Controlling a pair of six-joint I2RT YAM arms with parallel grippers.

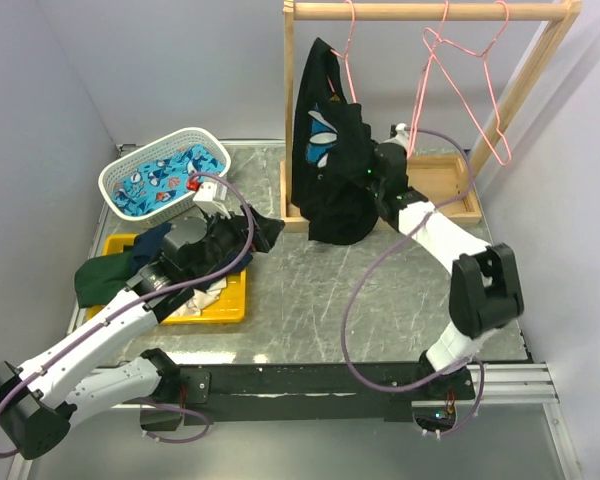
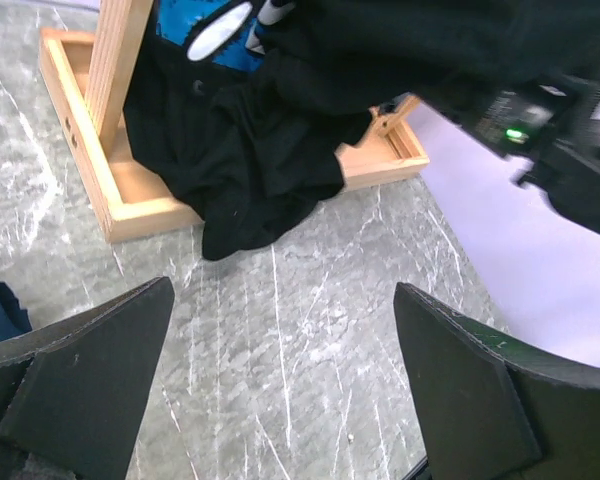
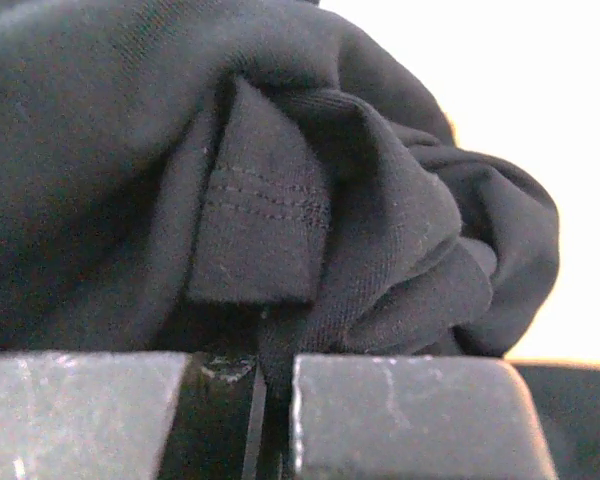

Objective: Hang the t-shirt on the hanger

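The black t shirt [image 1: 342,205] with a blue and white print hangs by one shoulder on the leftmost pink hanger [image 1: 348,62], at the rack's left post. My right gripper [image 1: 375,178] is shut on the shirt's right side and lifts it in a bunch. In the right wrist view, folds of black cloth [image 3: 260,235] with a stitched hem run down between the fingers. Left of the shirt, my left gripper [image 1: 268,232] stands open and empty. Its fingers [image 2: 100,370] frame bare table in the left wrist view, with the shirt's lower edge beyond.
Two empty pink hangers [image 1: 485,80] hang further right on the wooden rack [image 1: 430,12]. A white basket [image 1: 108,180] with blue patterned cloth is back left. Beneath my left arm sits a yellow tray [image 1: 235,300] of clothes. The table's front middle is clear.
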